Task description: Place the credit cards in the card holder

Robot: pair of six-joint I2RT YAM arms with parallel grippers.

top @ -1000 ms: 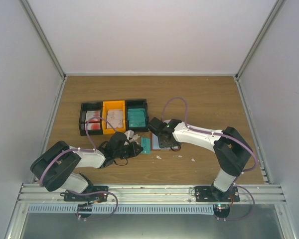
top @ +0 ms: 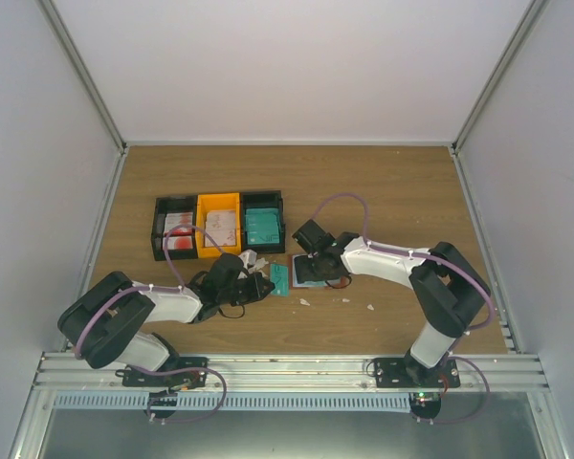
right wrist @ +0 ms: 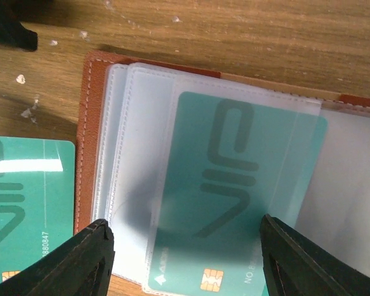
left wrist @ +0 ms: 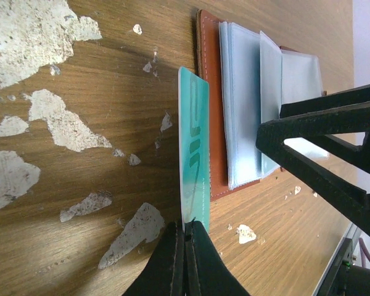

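A teal card (left wrist: 194,148) stands on edge between the fingertips of my left gripper, which is shut on it. That card is beside the brown edge of the card holder (left wrist: 213,132), whose translucent sleeves lie spread open. In the right wrist view, another teal card (right wrist: 234,166) shows through a clear sleeve of the holder, its right edge reaching slightly past the sleeve's seam. Over this sleeve my right gripper is partly open, its fingers apart near the card's lower part, holding nothing. From above, the right arm hides much of the holder (top: 293,273).
Behind the left arm stand a black bin with red and white cards (top: 162,229), a yellow bin (top: 204,215) and a black bin with teal cards (top: 281,215). Pale worn patches (left wrist: 68,123) mark the wood. The far table is clear.
My right gripper has shifted a little to the right over the holder. The left arm and its card have stayed put.
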